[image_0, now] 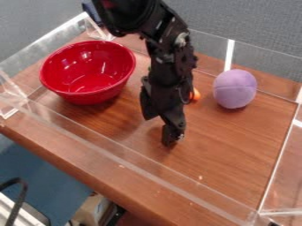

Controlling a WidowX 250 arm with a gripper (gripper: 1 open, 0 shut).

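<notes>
My black gripper (170, 132) points down at the wooden table, just right of the red bowl (86, 67). A small orange object (193, 94) shows behind the gripper's right side, mostly hidden by it. Whether the fingers are open or shut, or hold anything, is hard to tell. A purple ball (235, 88) sits to the right of the gripper.
Clear plastic walls (281, 155) border the wooden tabletop (130, 159). The front and right parts of the table are free. A dark cable and other items lie below the table at the lower left.
</notes>
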